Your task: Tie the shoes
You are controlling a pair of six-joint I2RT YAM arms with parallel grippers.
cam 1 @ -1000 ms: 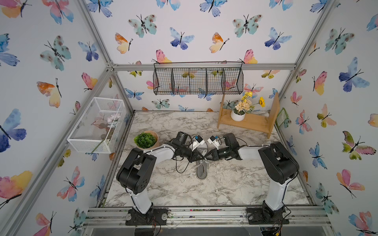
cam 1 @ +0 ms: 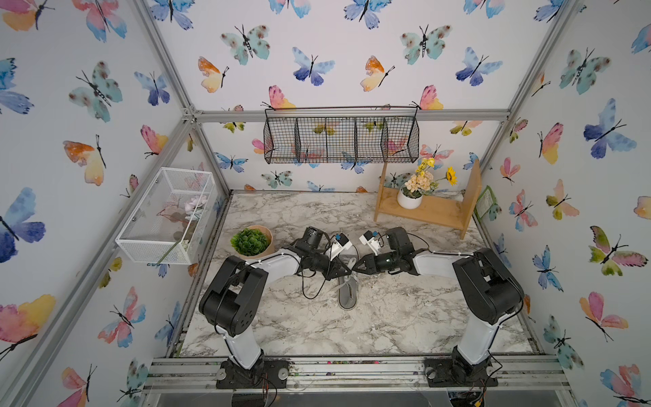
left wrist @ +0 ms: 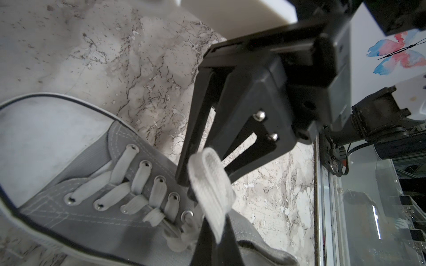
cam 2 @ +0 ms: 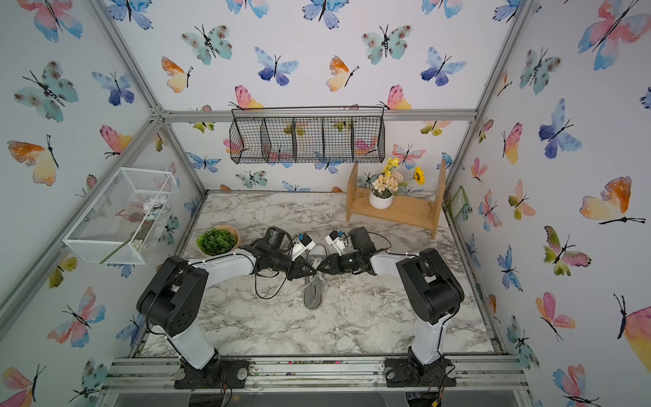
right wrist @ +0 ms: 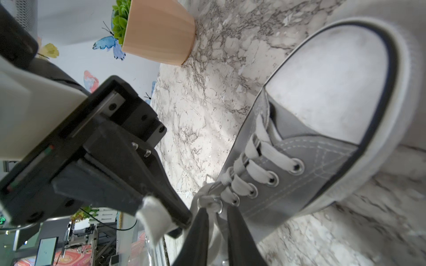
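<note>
A grey canvas shoe (left wrist: 84, 195) with a white toe cap lies in the middle of the table, its laces (right wrist: 239, 184) threaded through the eyelets. My left gripper is shut on a white lace loop (left wrist: 210, 186), which stands up out of its fingertips above the shoe's opening. From the right wrist view this same loop (right wrist: 153, 219) shows at the left gripper's tips. My right gripper is part open over the shoe's upper end, close beside the left one. Pale lace shows between its fingers, but I cannot tell whether they touch it.
A potted green plant (cam 1: 251, 240) stands behind the left arm. At the back right is a wooden shelf (cam 1: 427, 209) with a flower pot (cam 1: 409, 198). The front of the table (cam 1: 407, 325) is clear. Both grippers crowd together above the shoe.
My right arm has shifted slightly, its elbow a little to the right and its gripper a touch farther back. The left arm and the shoe look unmoved.
</note>
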